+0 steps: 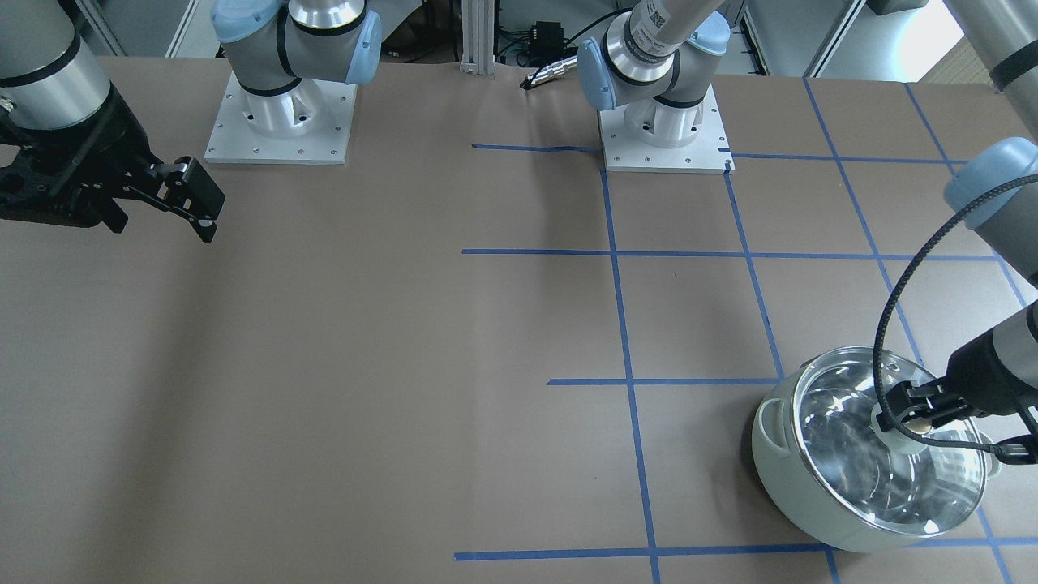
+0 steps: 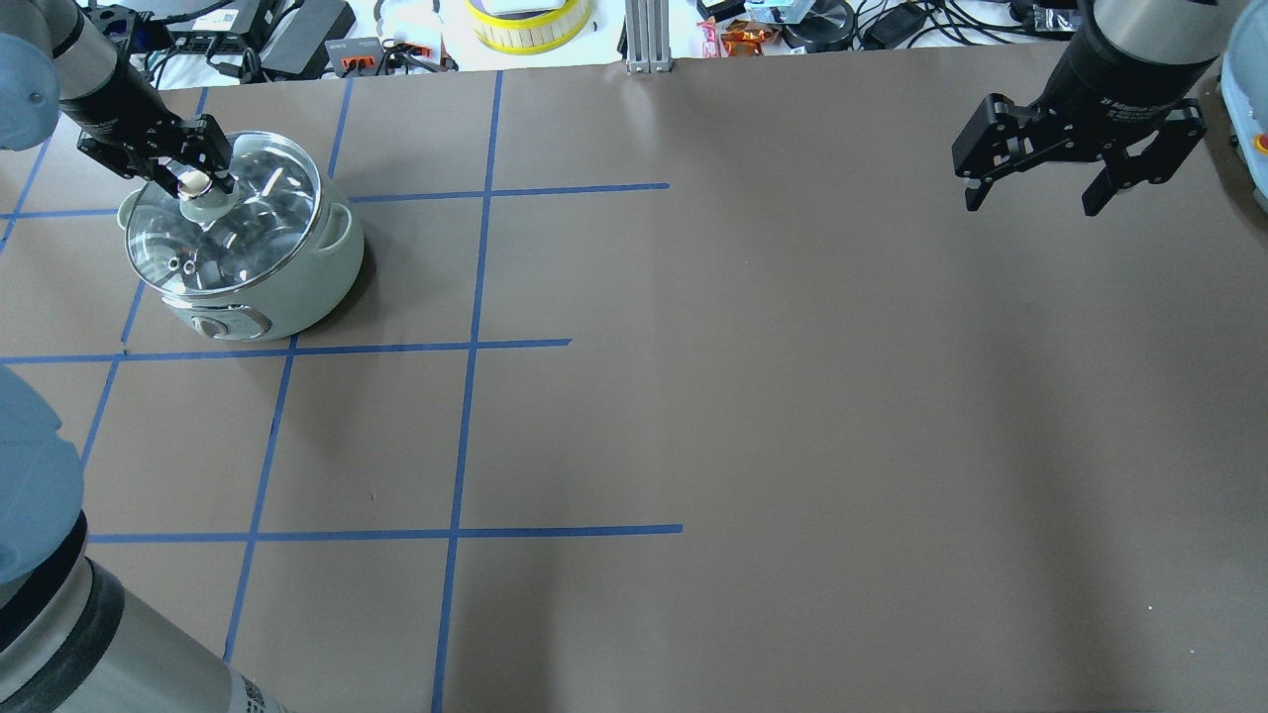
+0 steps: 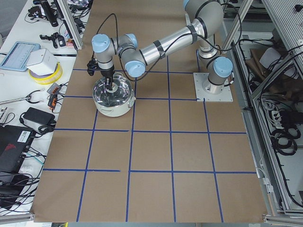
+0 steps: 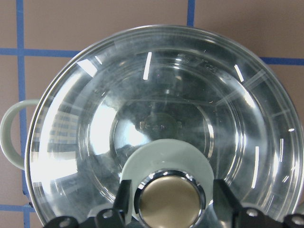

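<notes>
A pale green pot (image 1: 788,491) with a clear glass lid (image 2: 238,250) sits on the taped table at the right of the front view and upper left of the top view. My gripper is down at the lid's knob (image 4: 169,202), a metal-topped knob on a pale round base. Its two black fingers stand either side of the knob; whether they press on it I cannot tell. The pot's handle (image 4: 14,109) shows at the left in the wrist view.
Another arm's black gripper (image 2: 1034,184) hangs over the opposite side of the table. More arm bases (image 1: 282,146) stand along the back edge. The middle of the table (image 2: 773,380) is clear. A cable (image 1: 900,277) loops over the pot.
</notes>
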